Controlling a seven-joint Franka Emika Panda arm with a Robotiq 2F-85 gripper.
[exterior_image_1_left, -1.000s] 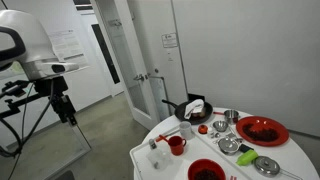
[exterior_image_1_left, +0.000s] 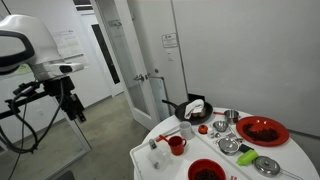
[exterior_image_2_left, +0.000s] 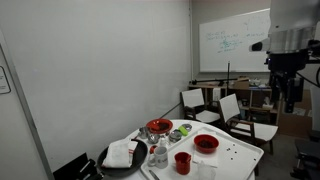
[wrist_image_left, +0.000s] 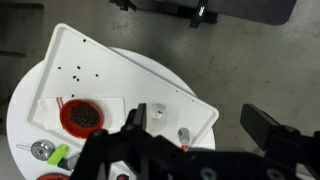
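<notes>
My gripper is open, its dark fingers wide apart at the bottom of the wrist view with nothing held. In exterior view 1 the arm stands at the left, well above and away from the round white table. A white tray (wrist_image_left: 88, 52) on the table holds a red bowl (wrist_image_left: 82, 117) with dark small pieces in it. Two clear containers, one with a round base (wrist_image_left: 157, 118), stand partly behind the fingers in the wrist view. The red mug (exterior_image_1_left: 177, 146) is upright near the bowl.
A dark pan (exterior_image_2_left: 122, 160) with a white cloth (exterior_image_2_left: 120, 152) lies at one side of the table. Across from it are a red plate (exterior_image_1_left: 262, 130), metal pots (exterior_image_1_left: 231, 115) and a green item (exterior_image_1_left: 267, 166). White chairs (exterior_image_2_left: 237, 110) stand beyond; a wall runs behind the table.
In exterior view 1 my gripper has shifted slightly to the right. The things on the table look unmoved.
</notes>
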